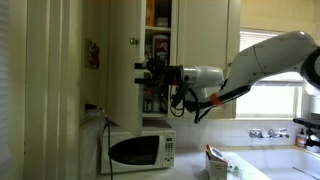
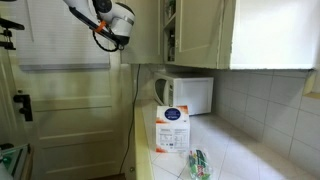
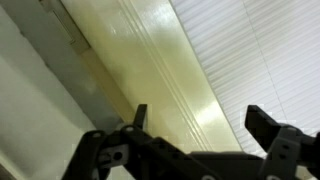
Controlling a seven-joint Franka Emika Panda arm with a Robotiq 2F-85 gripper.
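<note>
The tall cream cabinet door (image 1: 124, 70) stands swung open, with a round knob (image 1: 133, 41) near its free edge. Behind it, shelves with several small items (image 1: 160, 47) are exposed. My gripper (image 1: 150, 75) is at the door's free edge, in front of the opening; whether it touches the door cannot be told. In the wrist view the gripper is open with its two dark fingers apart, nothing visibly held. A pale band (image 3: 160, 60) runs diagonally beyond them, beside white slatted blinds (image 3: 270, 50).
A white microwave (image 1: 142, 149) sits on the counter under the cabinet. An upright box (image 2: 172, 129) and a clear bag with green contents (image 2: 199, 164) stand nearer on the counter (image 2: 240, 150). The sink (image 1: 285, 162) lies at the right.
</note>
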